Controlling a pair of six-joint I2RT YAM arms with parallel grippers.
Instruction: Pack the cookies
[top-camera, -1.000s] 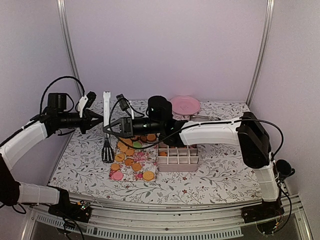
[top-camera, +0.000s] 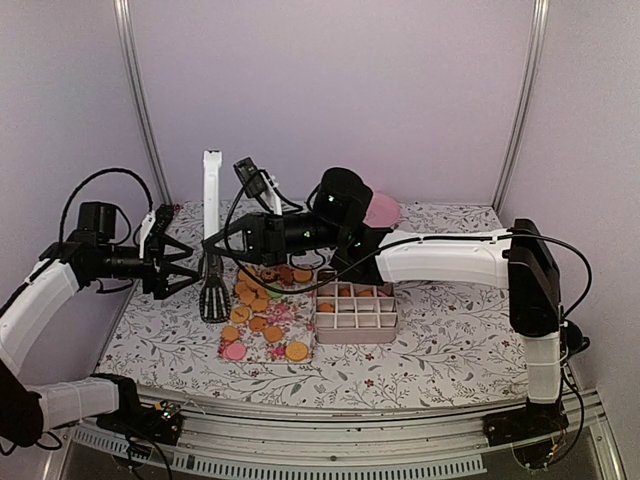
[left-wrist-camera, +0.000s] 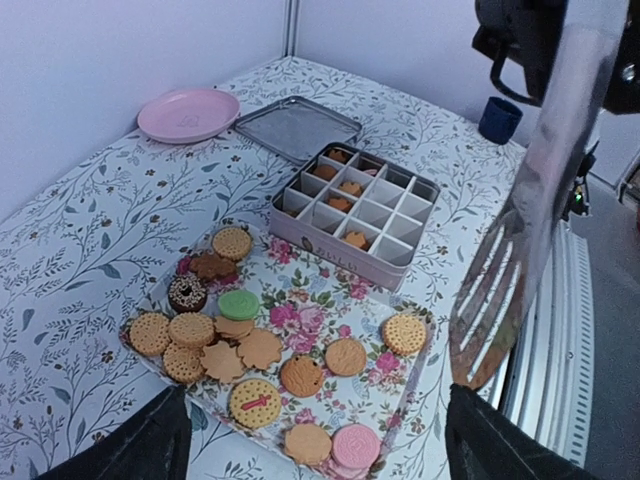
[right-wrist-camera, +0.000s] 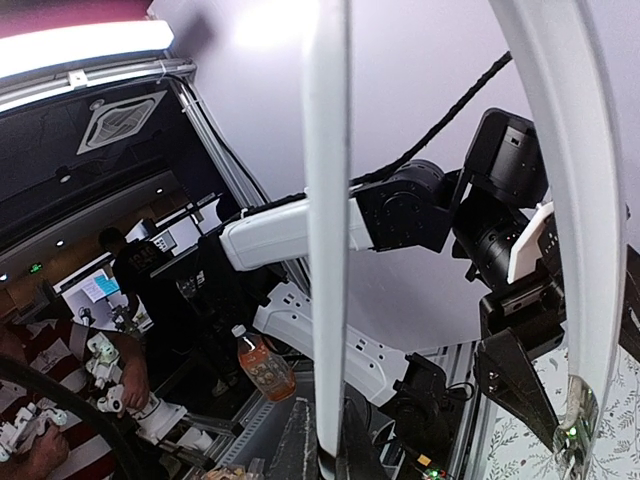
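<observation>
My right gripper (top-camera: 212, 243) is shut on an upright white-handled slotted spatula (top-camera: 214, 300), raised over the cookie mat (top-camera: 282, 342). My left gripper (top-camera: 188, 265) stands open just left of the spatula, nothing between its fingers. In the left wrist view assorted cookies (left-wrist-camera: 260, 347) lie on the floral mat, behind which sits the compartment box (left-wrist-camera: 332, 256), some cells holding cookies, others empty. The spatula (left-wrist-camera: 497, 290) hangs at that view's right. In the right wrist view the white handle (right-wrist-camera: 328, 250) rises from between my right fingers.
A pink plate (left-wrist-camera: 188, 115) and a metal tray (left-wrist-camera: 298, 126) stand at the back. A dark cup (left-wrist-camera: 500, 119) is at the right edge. The table left of the mat and in front of the box is clear.
My left gripper has moved toward the front and slightly left, and its fingers now show spread. My right gripper has risen slightly with the spatula.
</observation>
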